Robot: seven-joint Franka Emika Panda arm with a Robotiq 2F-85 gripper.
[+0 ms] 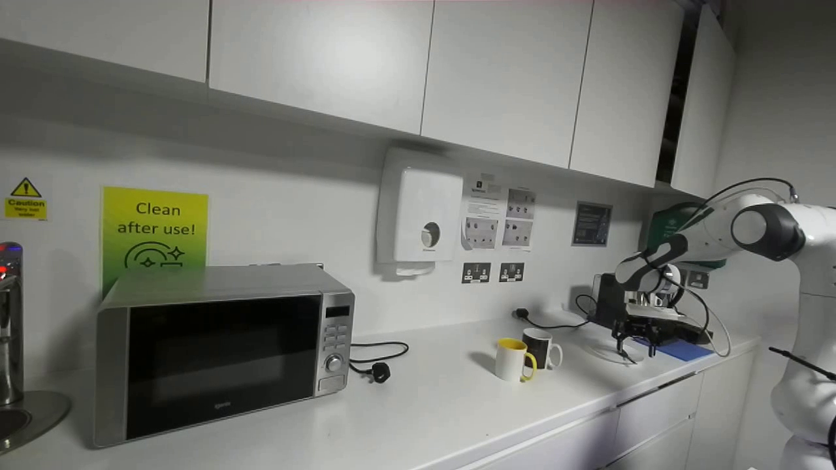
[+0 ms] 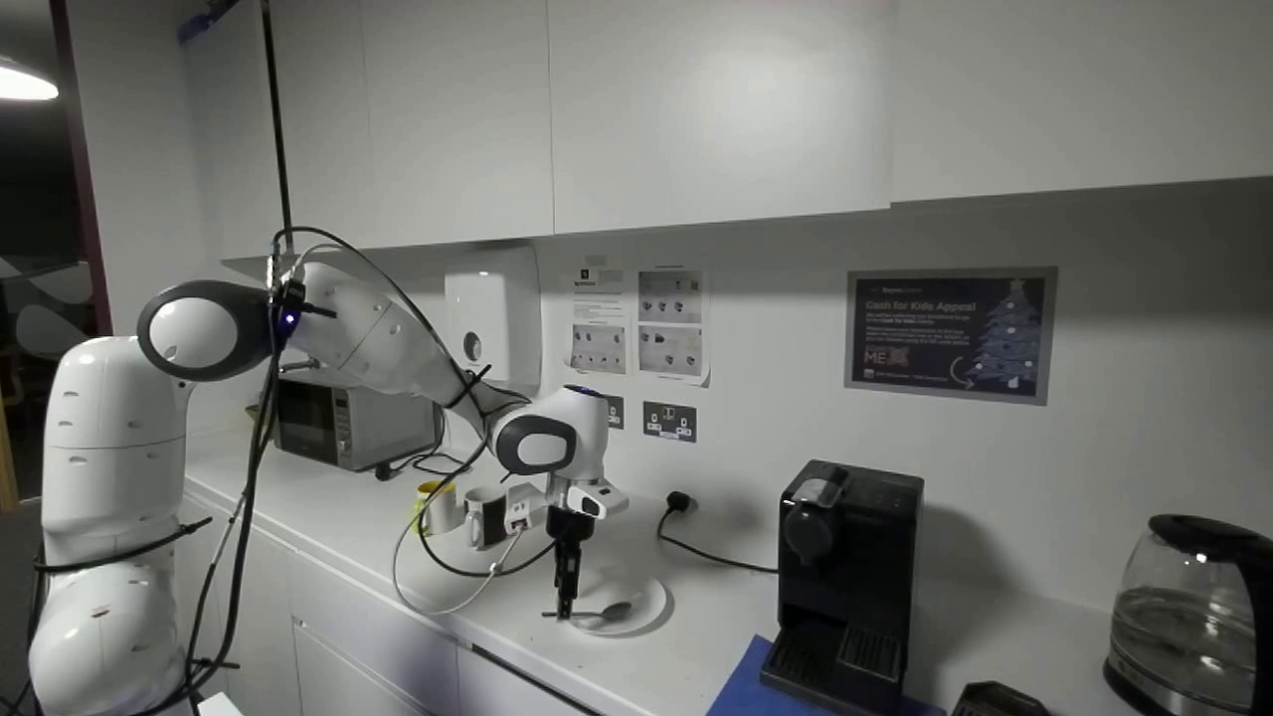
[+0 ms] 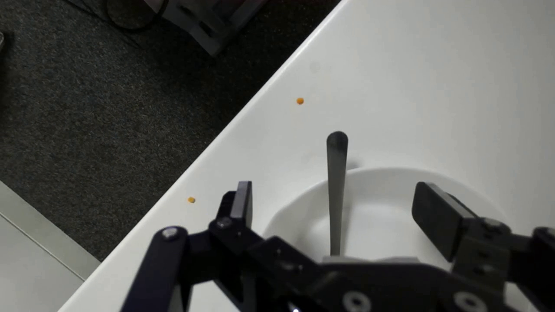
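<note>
A white plate (image 2: 644, 613) lies on the counter near its front edge. A dark metal spoon (image 2: 616, 611) rests on it, and the spoon's handle (image 3: 337, 179) reaches out over the rim in the wrist view. My gripper is open above the plate, one finger (image 3: 242, 205) on each side of the handle, with clear gaps between. The spoon's bowl is hidden behind the gripper body in the wrist view. In exterior view 1 the gripper (image 1: 636, 351) hangs low over the plate.
A yellow-and-white mug (image 1: 511, 360) and a black-and-white mug (image 1: 539, 348) stand left of the plate. A coffee machine (image 2: 841, 573) on a blue mat (image 2: 740, 686) and a glass kettle (image 2: 1176, 615) are to its right. Two orange crumbs lie near the counter edge. A microwave (image 1: 227, 352) sits farther left.
</note>
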